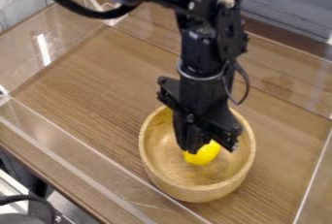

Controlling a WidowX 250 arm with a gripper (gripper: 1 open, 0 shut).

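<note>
A wooden bowl (195, 179) sits on the wooden surface in the lower middle. In it lies a yellow object (204, 153), partly hidden by the black gripper (197, 131) just above it. The gripper's lower end reaches over the bowl's back part. Whether its fingers are open or shut on anything is unclear from this angle.
The wooden surface (81, 102) is clear to the left and around the bowl. Raised edges run along the left and back, and a light strip runs down the right. A dark cable loops at the lower left corner.
</note>
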